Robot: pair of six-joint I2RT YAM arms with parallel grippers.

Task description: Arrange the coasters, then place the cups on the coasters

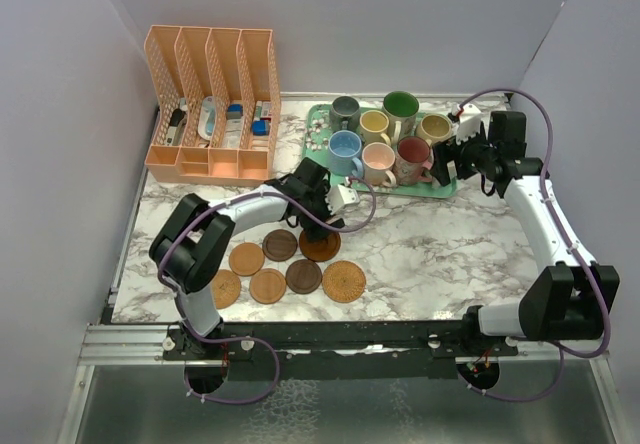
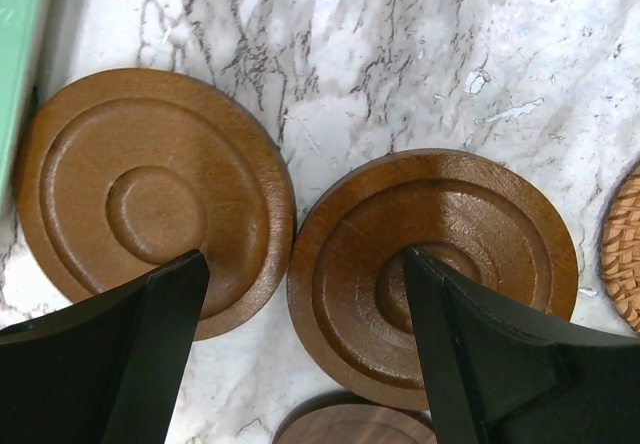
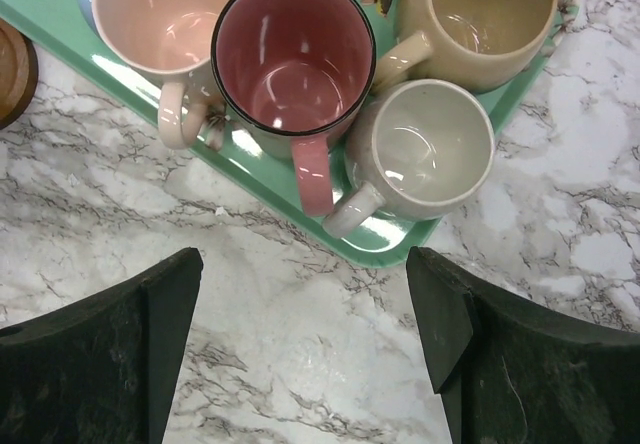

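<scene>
My left gripper stands open low over two brown wooden coasters, a lighter one and a darker one, with nothing between its fingers. From above it partly hides them. My right gripper is open over bare marble, just in front of the green tray of mugs, among them a red mug, a pink mug, a white cup and a blue mug.
More coasters lie at the front left, including a woven one. An orange divider rack with small items stands at the back left. The marble table is clear at the front right.
</scene>
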